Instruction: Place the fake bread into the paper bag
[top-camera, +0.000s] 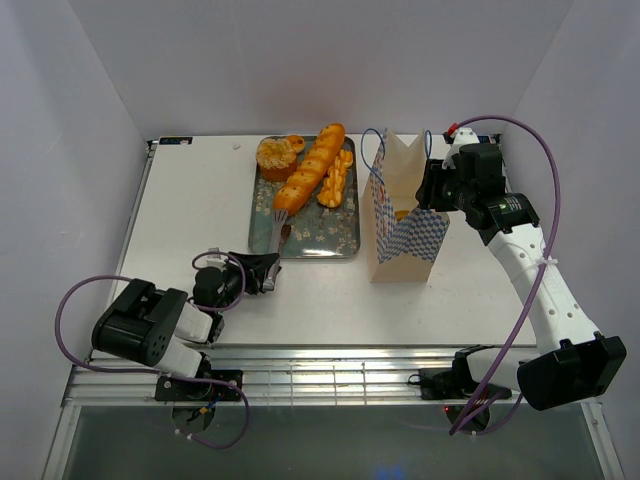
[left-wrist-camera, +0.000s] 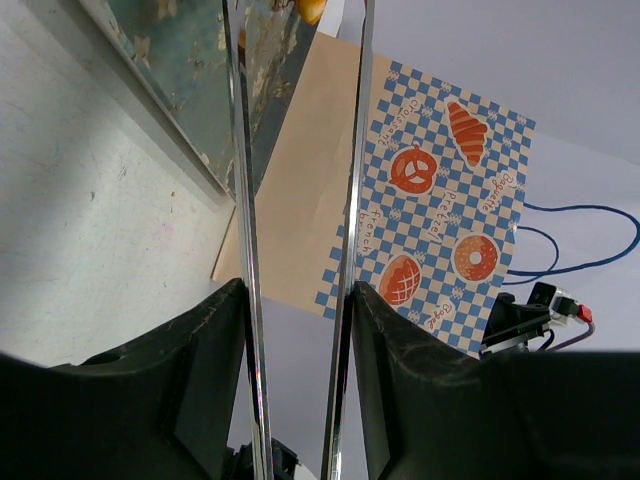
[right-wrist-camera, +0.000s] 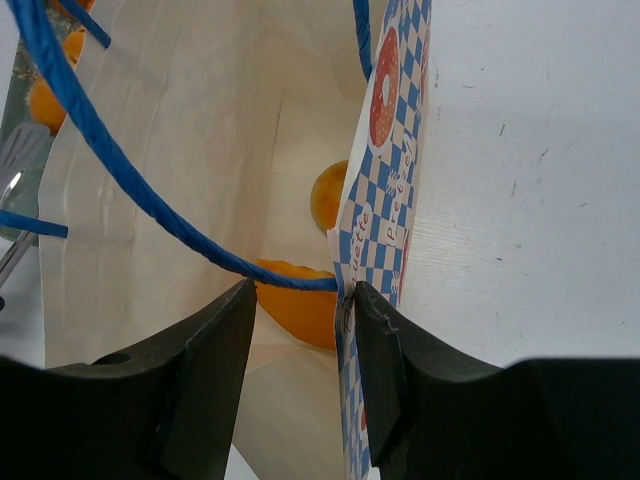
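Observation:
A long loaf (top-camera: 312, 168), a braided bread (top-camera: 335, 182), a round bread (top-camera: 277, 158) and a small piece (top-camera: 296, 143) lie on the tray (top-camera: 330, 247). Metal tongs (top-camera: 272, 250) reach over the tray's front edge, their forked tip near the long loaf's lower end. My left gripper stands open with the spread arms of the tongs between its fingers. The paper bag (top-camera: 398, 268) stands upright and open. Inside it show two orange bread pieces, one round (right-wrist-camera: 327, 196) and one larger (right-wrist-camera: 300, 308). My right gripper is part open, with the bag's checkered edge against one finger.
Blue handles (top-camera: 368, 150) rise from the bag's top, one crossing between my right fingers. Bare white table (top-camera: 185, 200) lies left of the tray, and more free room (top-camera: 475, 290) is right of the bag. Grey walls enclose the sides and back.

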